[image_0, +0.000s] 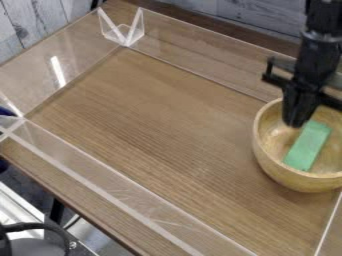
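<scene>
A round wooden bowl (274, 165) sits at the right of the wooden tray, with a green rectangular block (306, 148) lying inside it. My gripper (277, 88) is above the back of the bowl, blurred in the camera view. It looks shut, and I see nothing held between its fingers.
The tray floor (134, 120) is clear to the left and front of the bowl. A clear plastic piece (120, 28) is at the back-left corner. The tray's walls border the space, and a black cable lies outside at the lower left.
</scene>
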